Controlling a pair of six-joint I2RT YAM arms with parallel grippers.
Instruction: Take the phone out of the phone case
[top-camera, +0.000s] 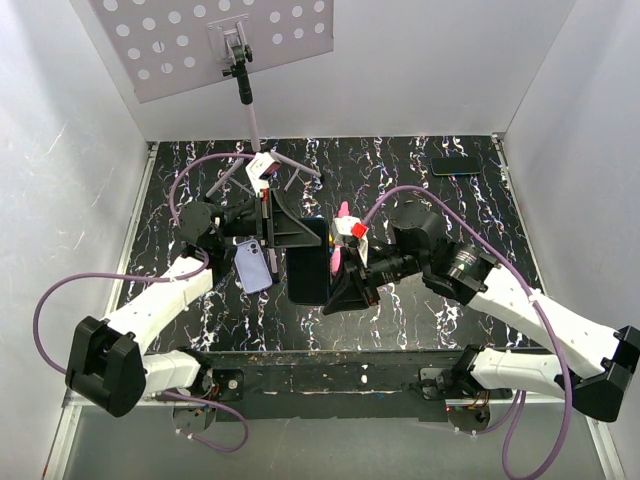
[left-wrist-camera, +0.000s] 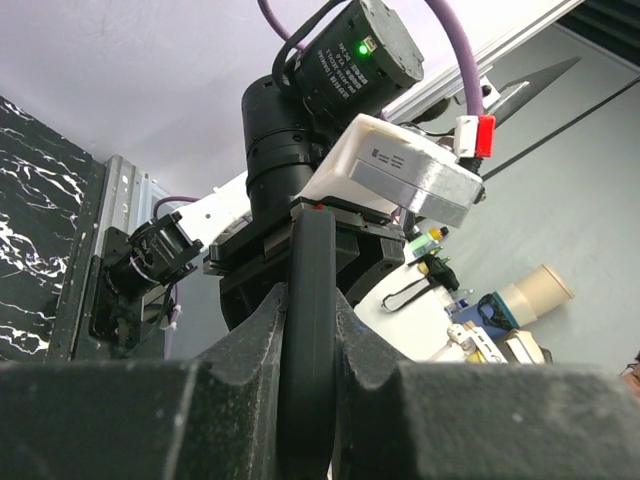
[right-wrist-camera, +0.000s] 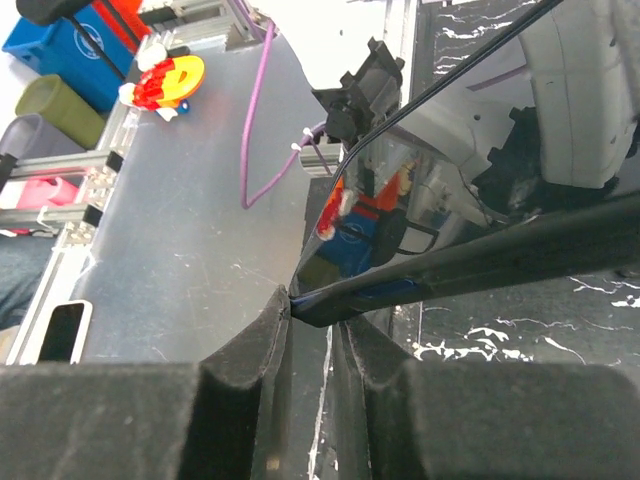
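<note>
A dark phone (top-camera: 307, 262), its glossy screen up in the top view, hangs between my two grippers. My left gripper (top-camera: 319, 240) is shut on its upper edge; in the left wrist view the black edge (left-wrist-camera: 308, 260) stands upright between the fingers. At the lower right corner my right gripper (top-camera: 328, 309) is also shut. The right wrist view has a black case rim (right-wrist-camera: 420, 275) pinched at its corner by the fingertips, with the reflective screen (right-wrist-camera: 440, 190) beside it. Whether phone and case have parted anywhere is hard to tell.
A lavender phone (top-camera: 252, 266) lies left on the black marbled table, and another dark phone (top-camera: 455, 166) at the back right. Behind the grippers is a pink object (top-camera: 336, 260), partly hidden. A tripod stand (top-camera: 250, 120) rises at the back. Free table lies at right.
</note>
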